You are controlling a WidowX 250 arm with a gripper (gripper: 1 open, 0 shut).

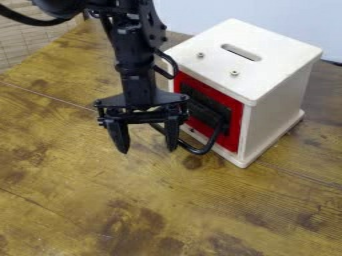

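My black gripper (146, 136) hangs open over the wooden table, fingers pointing down with nothing between them. Just right of it stands a white box (266, 70) with a slot and two small knobs on top. Its front has a red panel (230, 142) with a dark centre and a black handle, partly hidden behind my arm.
The wooden table (80, 200) is clear in front and to the left. A pale wall lies behind the box, and a tiled or woven surface shows at the top left.
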